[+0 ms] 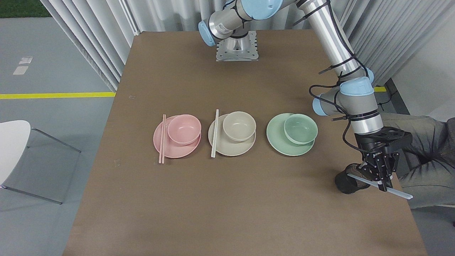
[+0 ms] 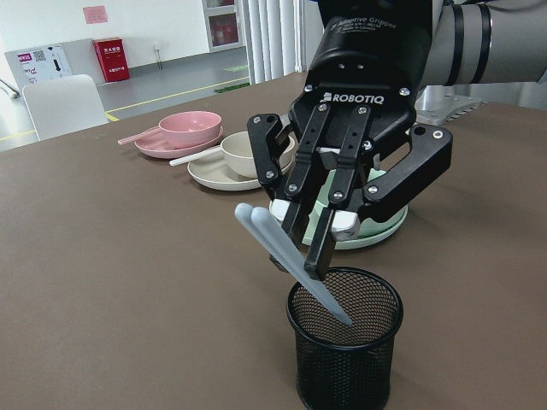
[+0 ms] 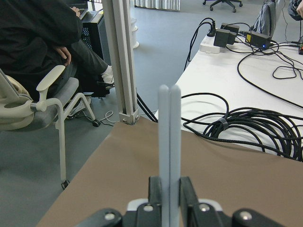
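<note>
My gripper (image 1: pixel 382 179) (image 2: pixel 303 260) is shut on a pair of pale grey-blue chopsticks (image 1: pixel 401 194) (image 2: pixel 273 243) (image 3: pixel 168 123), held slanted above a black mesh pen holder (image 1: pixel 346 182) (image 2: pixel 344 367) at the table's right edge. The green plate (image 1: pixel 278 136) with a green bowl (image 1: pixel 301 128) stands up-left of the holder in the front view, no chopsticks on it. The cream plate (image 1: pixel 230 148) and pink plate (image 1: pixel 175 151) each carry a bowl and a matching pair of chopsticks.
The brown table (image 1: pixel 234 204) is bare in front of the plates and behind them up to the arm's base (image 1: pixel 236 53). A white chair (image 1: pixel 10 143) stands off the left side. In the wrist view, coiled cables (image 3: pixel 255 127) lie on a white table beyond the brown edge.
</note>
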